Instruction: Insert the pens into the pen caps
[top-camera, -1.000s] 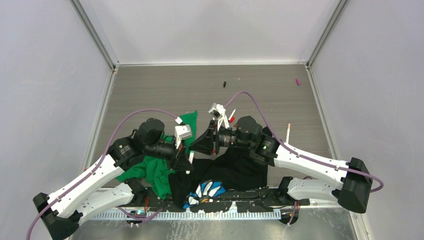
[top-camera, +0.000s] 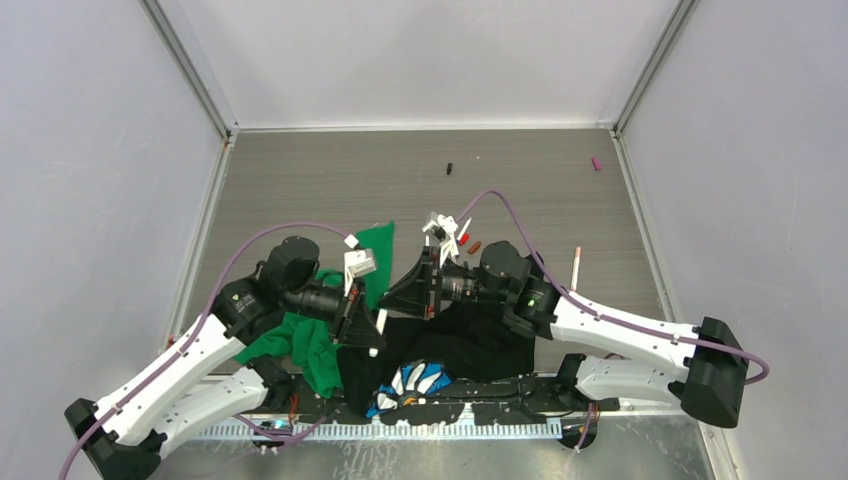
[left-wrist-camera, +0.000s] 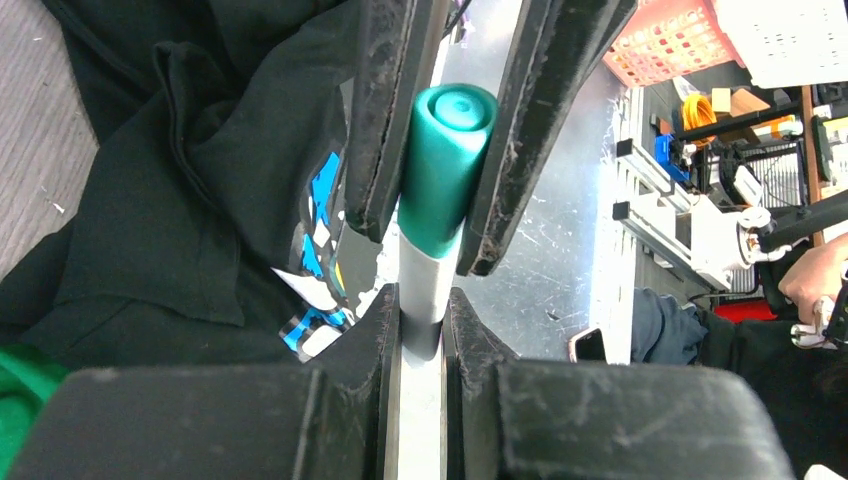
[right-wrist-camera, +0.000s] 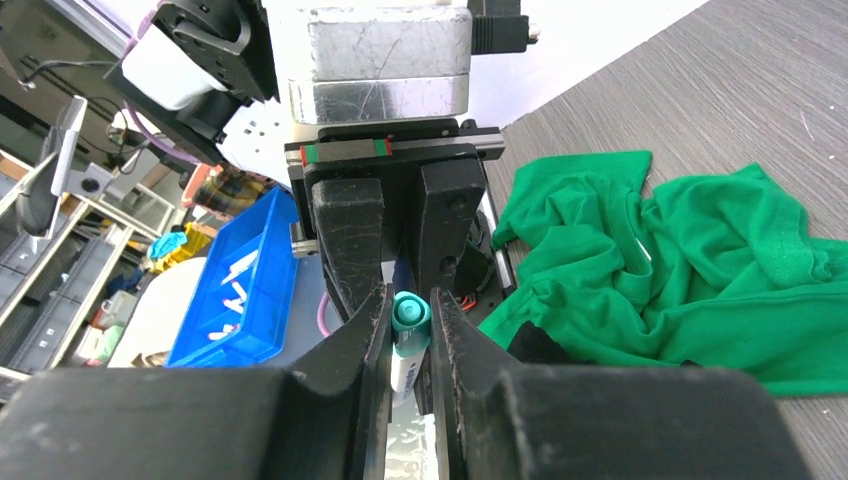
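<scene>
A white-bodied pen stands near the front middle, with my left gripper shut on its body. At the pen's end is a teal cap, clasped between the fingers of my right gripper, which is shut on it. In the left wrist view the cap's rim meets the white body with no gap showing; how deep the pen sits inside cannot be seen. Both grippers face each other closely. A red cap and a brown-orange cap lie by the right arm. Another white pen rests at the right.
Farther back lie a black cap and a magenta cap. Beneath the arms are a green cloth and a black cloth. The table's back half is mostly clear.
Both wrists have shifted very slightly, with the pen end moving a little toward the front. More of the brown-orange cap shows now. Both grips stay shut.
</scene>
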